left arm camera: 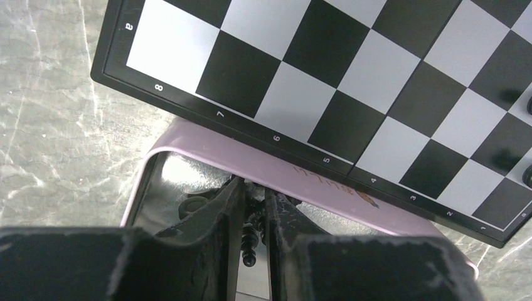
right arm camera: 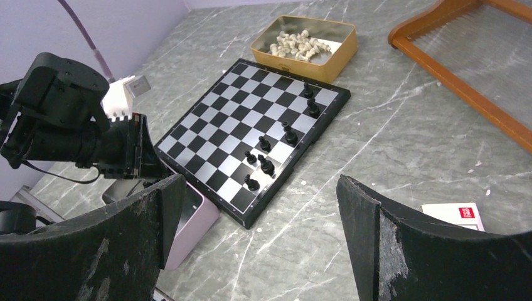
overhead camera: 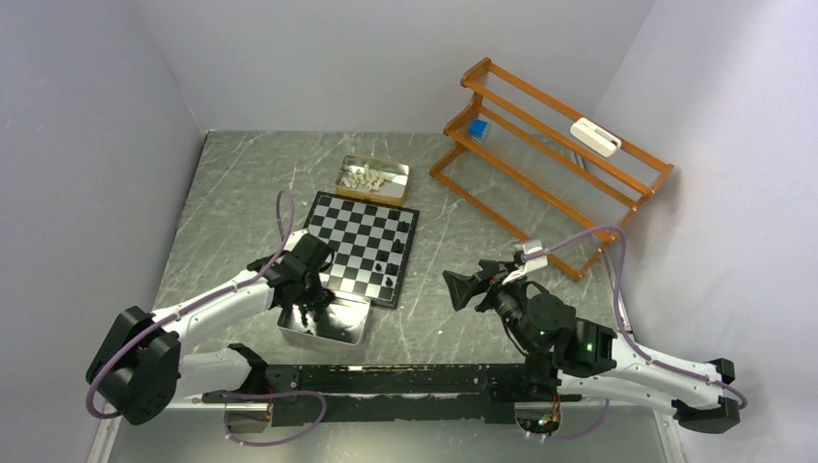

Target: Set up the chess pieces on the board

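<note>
The chessboard lies mid-table, several black pieces standing on its right part. My left gripper is down in the metal box of black pieces at the board's near edge. Its fingers surround dark pieces; whether one is gripped is unclear. My right gripper stands open over the table, right of the board, with nothing between its fingers.
A gold box of white pieces sits behind the board. A wooden rack stands at the back right. The table between board and rack is clear except for a small white box with a red label.
</note>
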